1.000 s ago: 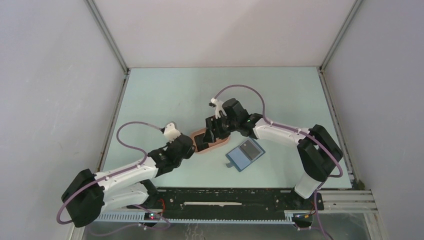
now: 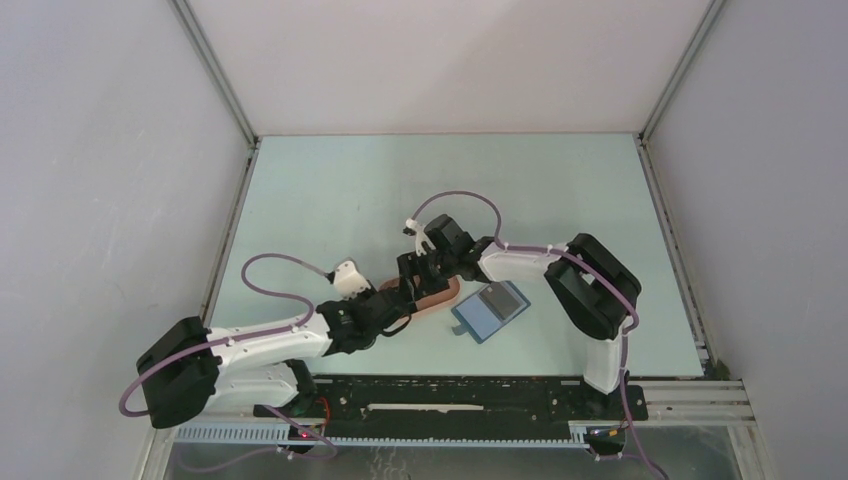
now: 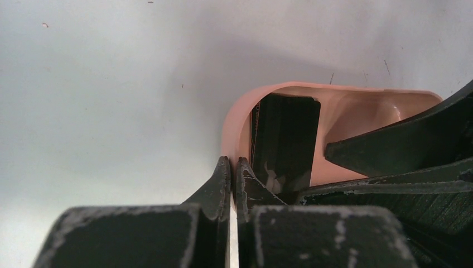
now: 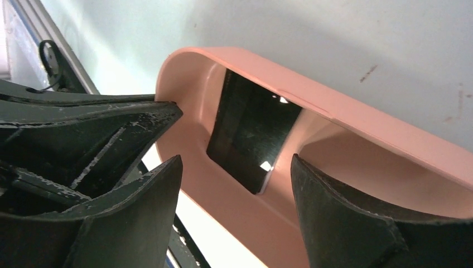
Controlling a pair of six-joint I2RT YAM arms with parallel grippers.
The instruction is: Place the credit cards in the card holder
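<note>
The pink tray [image 3: 357, 173] holds a black card-like slab [image 3: 281, 134] lying flat at one end in both wrist views. My left gripper is shut at the tray's rounded rim, its tips pinched on that thin wall. My right gripper is over the tray, fingertips apart on either side of the slab in the view; whether anything is gripped between them is unclear. A blue-grey holder-like object [image 2: 478, 318] lies right of the tray in the top view.
Both arms crowd the tray at the table's front middle. The table's back half [image 2: 380, 170] is clear; walls stand at the back and sides.
The right gripper has moved left and down over the tray. The left gripper has moved right and down to the tray's rim over the last second.
</note>
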